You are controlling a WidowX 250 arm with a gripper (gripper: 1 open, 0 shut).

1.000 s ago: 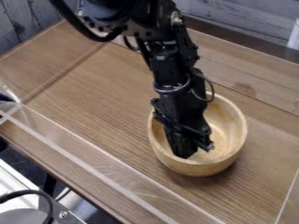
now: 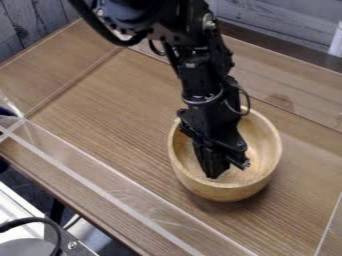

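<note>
A light wooden bowl [image 2: 247, 182] sits on the wooden table [image 2: 100, 120], right of centre. The black gripper [image 2: 218, 164] reaches down from above into the bowl, its fingertips low inside it. The gripper is shut; I see nothing clearly held between its fingers. Part of the bowl's interior is hidden behind it.
The table is bare to the left and right of the bowl. Clear tape strips run along its lower left part. A grey wall and a white object stand at the back, and dark cables and metal parts lie beyond the lower left edge.
The gripper has shifted slightly upward and to the right within the bowl. The bowl stays about where it was.
</note>
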